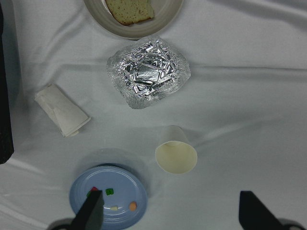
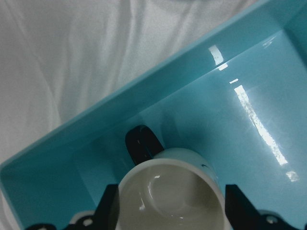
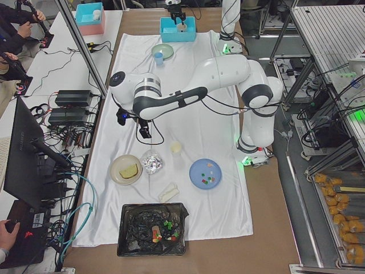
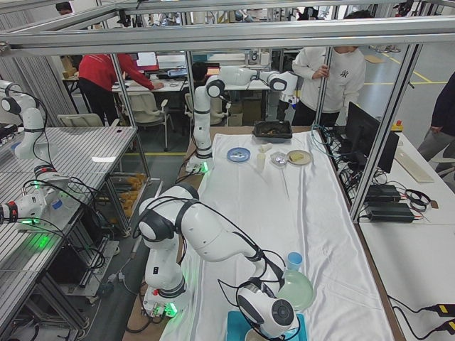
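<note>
My right gripper is low in a blue bin point(image 2: 259, 110), its fingers on either side of a white cup point(image 2: 172, 191) with a black handle; whether they press on it I cannot tell. My left gripper hangs open over the white cloth, nothing between its fingers. Below it in the left wrist view are a foil packet point(image 1: 148, 72), a plate with bread point(image 1: 129, 12), a cream cup point(image 1: 175, 155), a folded napkin point(image 1: 62, 110) and a blue plate with small bits point(image 1: 122, 215).
A black lined tray point(image 3: 137, 228) with small items sits at the cloth's far end from the bin. A green plate point(image 4: 295, 291) and blue cup point(image 4: 294, 261) stand near the bin. The cloth's middle is mostly clear.
</note>
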